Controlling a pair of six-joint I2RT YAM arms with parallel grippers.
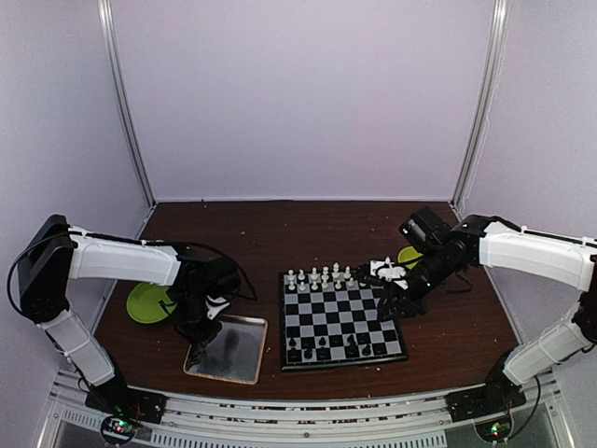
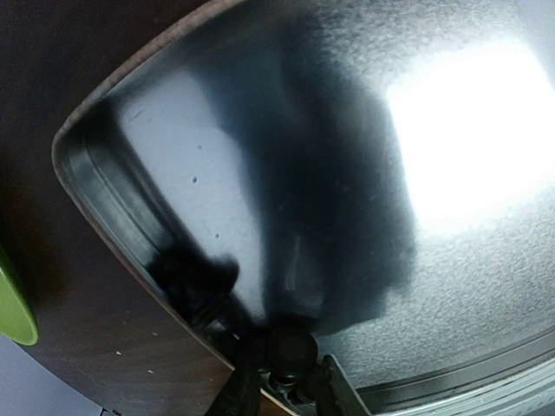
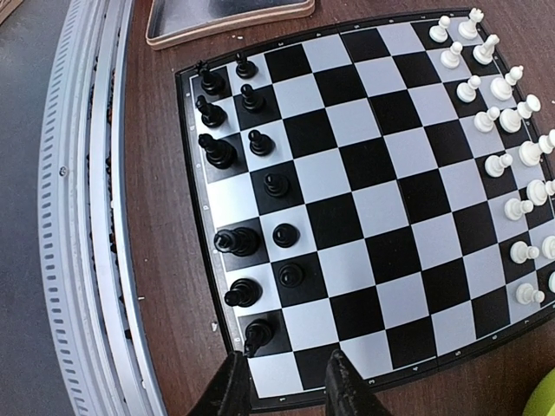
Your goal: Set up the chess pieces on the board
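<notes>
The chessboard [image 1: 340, 322] carries black pieces [image 3: 218, 152] along its near side and white pieces [image 3: 492, 165] along its far side. Within the black back row, one light square [image 3: 236, 201] is bare, as is the light corner square [image 3: 273, 374]. Down in the metal tray's left end, my left gripper has its fingers apart around a black piece [image 2: 292, 351]; whether they touch it cannot be told. Another dark piece [image 2: 195, 282] lies beside it against the tray wall. My right gripper hovers over the board's right edge, open and empty.
The metal tray [image 1: 244, 350] stands left of the board with a strip of bare table between. A green plate [image 1: 146, 303] sits behind the tray at left. Some yellow-green ware [image 1: 408, 255] is partly hidden behind the right arm. The back of the table is otherwise clear.
</notes>
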